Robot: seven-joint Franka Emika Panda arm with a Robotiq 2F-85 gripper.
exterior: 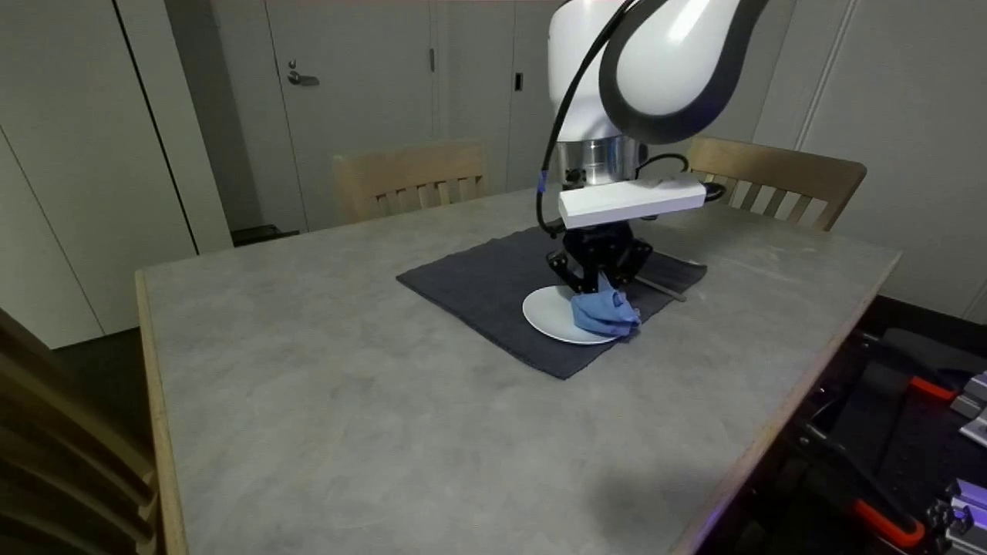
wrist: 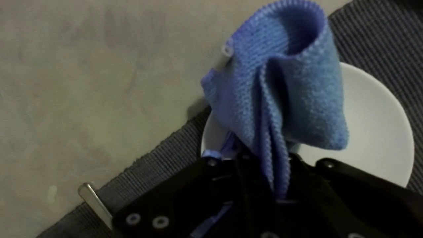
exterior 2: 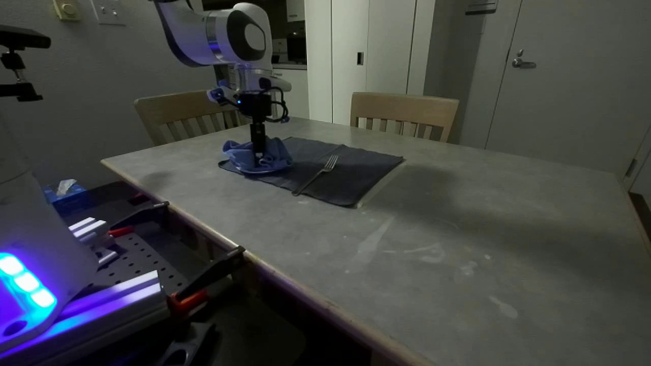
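A crumpled blue cloth (exterior: 605,313) is pinched in my gripper, its folds bulging up between the dark fingers in the wrist view. The cloth lies over part of a white plate (exterior: 553,315), covering the plate's right side in exterior view 1. My gripper (exterior: 601,279) points down just above the plate, shut on the cloth. In exterior view 2 the blue cloth (exterior 2: 275,157) hides most of the plate. The fingertips are buried in the fabric, so whether they touch the plate cannot be seen.
The plate rests on a dark grey placemat (exterior: 467,282). A fork (exterior 2: 317,175) lies on the placemat beside the plate, its handle end (wrist: 95,204) near my gripper. The grey table (exterior: 352,407) is otherwise bare. Chairs stand along its far side.
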